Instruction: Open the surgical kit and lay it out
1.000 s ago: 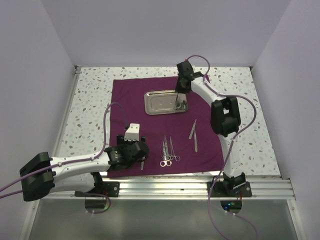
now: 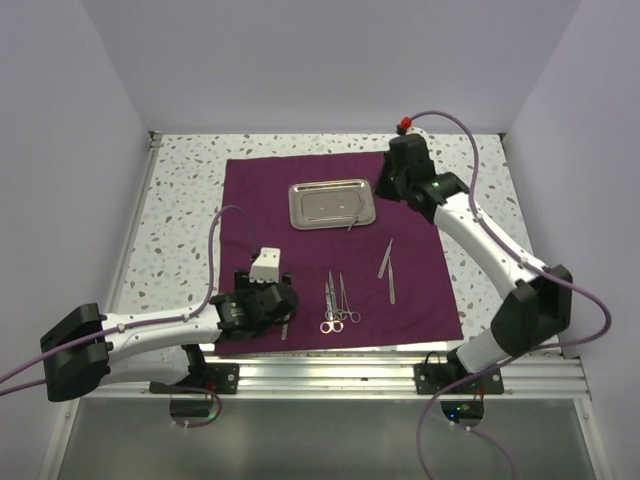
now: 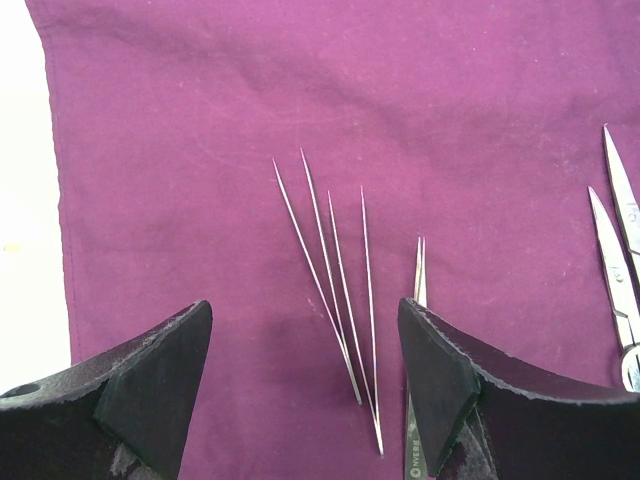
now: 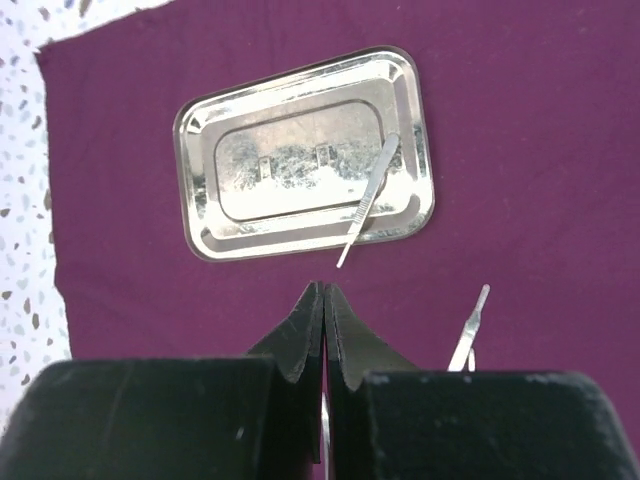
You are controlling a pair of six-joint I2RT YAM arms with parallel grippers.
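Note:
On the purple cloth, a steel tray (image 2: pixel 320 205) holds a thin instrument (image 4: pixel 372 185) lying over its right side and near rim. Two slim instruments (image 2: pixel 391 285) lie right of centre, with scissors (image 2: pixel 330 322) and other ringed tools at lower middle. In the left wrist view several thin needle-like tools (image 3: pixel 340 300) lie beside tweezers (image 3: pixel 416 440). My left gripper is open above them, nothing between its fingers. My right gripper is shut, nothing showing between its tips, above the cloth just right of the tray.
Speckled white table (image 2: pixel 178 200) borders the cloth on both sides; grey walls stand left, back and right. The upper-left and right-edge areas of the cloth are clear.
My right arm has risen and moved rightward, away from the tray, uncovering the instrument on it. My left arm has stayed still.

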